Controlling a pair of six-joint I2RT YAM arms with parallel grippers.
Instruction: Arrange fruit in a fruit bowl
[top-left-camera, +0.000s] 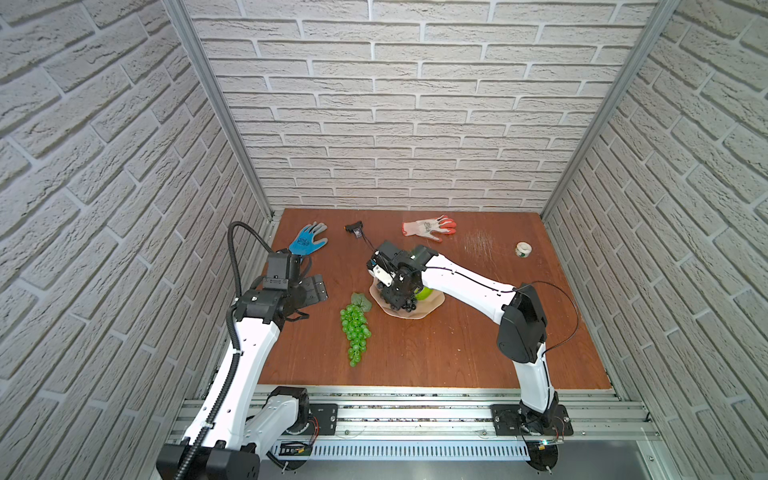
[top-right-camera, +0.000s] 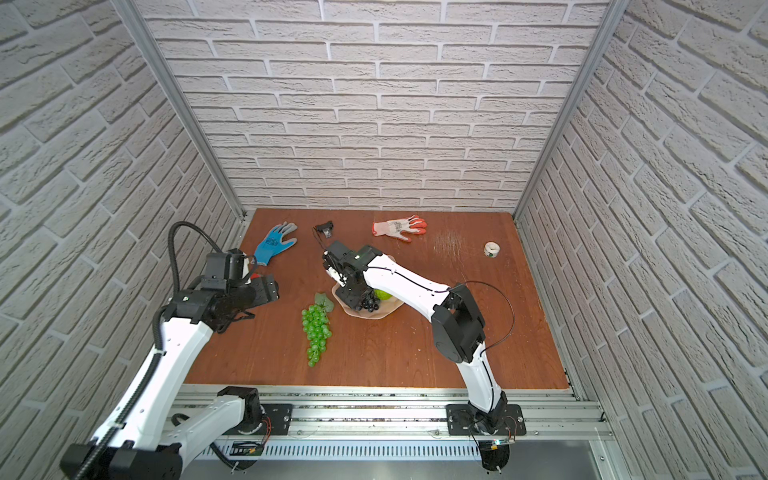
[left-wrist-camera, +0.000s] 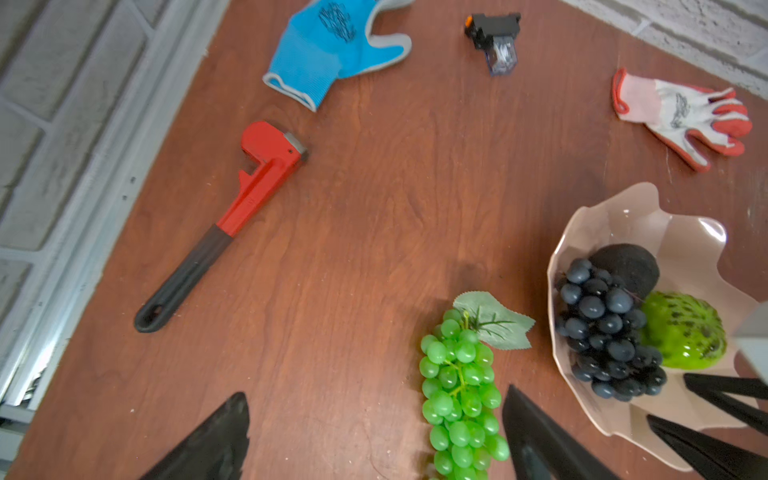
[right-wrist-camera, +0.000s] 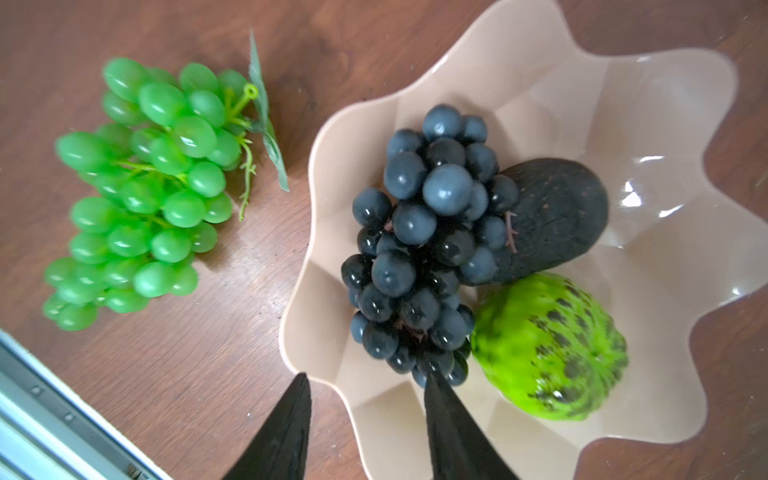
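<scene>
A pale pink wavy-rimmed bowl (right-wrist-camera: 640, 160) holds dark grapes (right-wrist-camera: 424, 240), a dark oval fruit (right-wrist-camera: 560, 212) and a bumpy green fruit (right-wrist-camera: 552, 348). The dark grapes lie against the bowl's left side in the right wrist view. Over the bowl's edge, my right gripper has its fingers apart and nothing between them. Left of the bowl, green grapes (left-wrist-camera: 460, 400) with a leaf (left-wrist-camera: 496, 320) rest on the table. My left gripper hangs open and empty above the table's left side, its fingers blurred.
A red pipe wrench (left-wrist-camera: 252, 192) lies on the left, below a blue glove (left-wrist-camera: 336, 40). A small black device (left-wrist-camera: 493, 36), a white-red glove (left-wrist-camera: 680, 116) and a tape roll (top-left-camera: 523, 249) lie farther back. The table's right side is mostly clear.
</scene>
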